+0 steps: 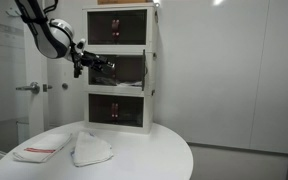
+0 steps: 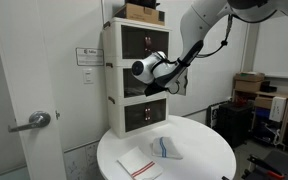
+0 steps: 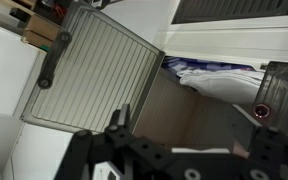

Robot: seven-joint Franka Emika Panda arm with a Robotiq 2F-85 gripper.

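My gripper [image 1: 104,65] is in front of the middle compartment of a white three-tier cabinet [image 1: 150,95]. In the wrist view the gripper stands open, its dark fingers wide apart and nothing held between them. Beyond them, folded white and blue cloth [image 3: 222,80] lies inside the compartment. One ribbed, see-through door [image 3: 94,75] is swung out on the left of that view; another dark door panel [image 3: 279,100] is at the right. Two folded cloths rest on the round table: one with a red stripe [image 1: 42,147], one plain white from here [image 1: 92,149].
The upper door [image 1: 102,28] and lower door [image 1: 104,108] of the cabinet look closed. A cardboard box [image 2: 144,14] sits on top. The right part of the white table [image 1: 159,155] is bare.
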